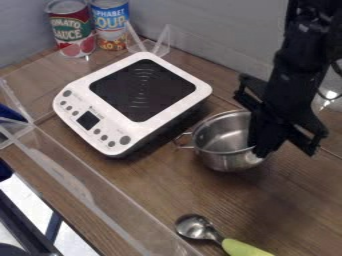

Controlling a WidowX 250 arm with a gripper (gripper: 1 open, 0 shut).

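A steel pot (222, 148) with side handles rests on the wooden counter, just right of a white induction cooktop (132, 101). My black gripper (267, 137) is at the pot's right rim, its fingertips partly over the pot; the gripper looks closed, though whether anything is between the fingers is hidden. A metal scoop with a green handle (241, 247) lies at the front.
Two cans, tomato sauce (72, 30) and alphabet soup (111, 25), stand at the back left. Clear plastic edges run along the left. Bare counter (294, 205) lies at the lower right.
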